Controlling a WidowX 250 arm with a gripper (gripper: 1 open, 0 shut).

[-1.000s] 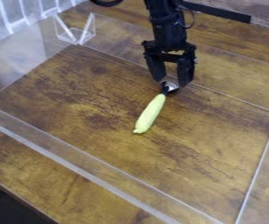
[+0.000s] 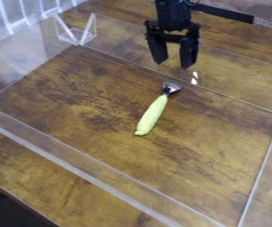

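Note:
A utensil with a pale yellow-green handle lies on the wooden surface in the middle. Its upper end is small and dark with a shiny metallic part. My black gripper hangs above and behind the utensil near the top centre, open, with nothing visible between its fingers.
Clear plastic walls surround the work area on the wooden table. A clear plastic bracket sits at the back left corner. Much of the floor inside the walls is bare.
My gripper has risen up and back, away from the utensil's upper end, which now shows more fully. The utensil has not visibly moved.

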